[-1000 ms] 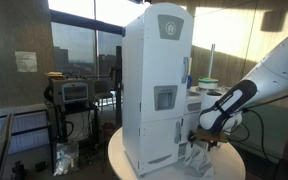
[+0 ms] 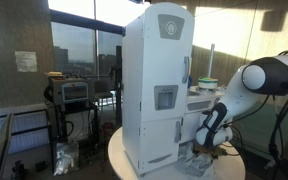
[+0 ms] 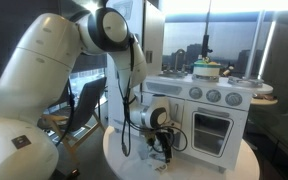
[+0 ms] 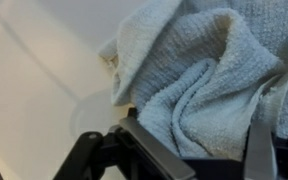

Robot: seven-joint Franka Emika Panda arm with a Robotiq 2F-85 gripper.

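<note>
A pale grey-blue cloth lies crumpled on the white table, filling the upper right of the wrist view. Two fingers of my gripper stand apart at the bottom of that view, with folds of the cloth between and ahead of them. Whether either finger presses on the fabric is unclear. From exterior view 1, the gripper is low at the foot of the white toy kitchen, right by the cloth. In exterior view 2 the gripper is down in front of the kitchen's lower doors, its fingertips hard to make out.
The tall toy fridge stands left of the gripper in exterior view 1. A toy oven is to its right in exterior view 2, with a green-rimmed pot on top. Bare table shows left of the cloth.
The arm has come lower in exterior view 1. The cloth, which stood taller under the gripper, now sits lower and flatter.
</note>
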